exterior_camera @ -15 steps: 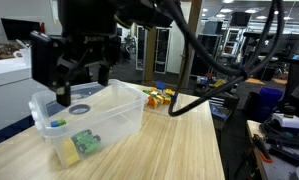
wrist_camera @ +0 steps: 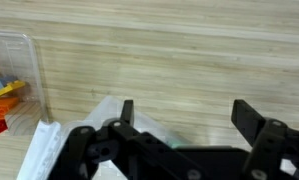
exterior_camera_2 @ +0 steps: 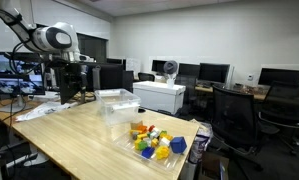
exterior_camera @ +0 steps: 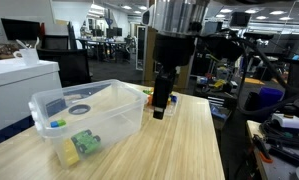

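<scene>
My gripper is open above bare wood, its two black fingers far apart and nothing between them. In exterior view 1 the gripper (exterior_camera: pixel 164 106) hangs in front of and to the right of a large clear plastic bin (exterior_camera: pixel 117 113), above the table. A green piece (exterior_camera: pixel 86 141) shows through the bin's near side, with small blue and green bits beside it. A low clear tray (wrist_camera: pixel 39 85) at the left of the wrist view holds orange, yellow and red blocks (wrist_camera: pixel 3 100).
In exterior view 2 the tray's many-coloured blocks (exterior_camera_2: pixel 159 140) lie near the table's edge. The wooden table (exterior_camera_2: pixel 84 135) is bare over a wide area. A white box (exterior_camera_2: pixel 161 95) stands behind the bin, among office chairs.
A second ago the arm was over the bin; it is now to the right of it. Over the last second it has moved sideways and a little down. The bin looks unmoved.
</scene>
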